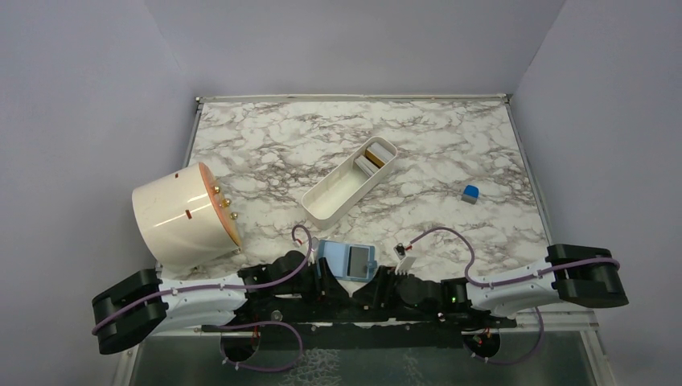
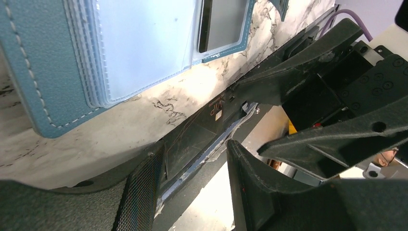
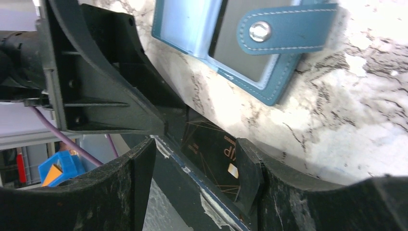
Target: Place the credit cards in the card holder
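Observation:
The blue card holder (image 1: 334, 259) lies on the marble near the front edge, with clear pockets and a snap strap (image 3: 288, 29). Below it a black card marked VIP (image 2: 202, 130) (image 3: 211, 154) lies along the dark front edge. My left gripper is open over one part of this card and my right gripper is open over another. The two grippers face each other closely; whether fingertips touch the card is unclear.
A white tray (image 1: 328, 201) with several cards stands behind the holder. A cream cylinder with knobs (image 1: 181, 217) is at the left, a small blue block (image 1: 470, 193) at the right. The back of the table is clear.

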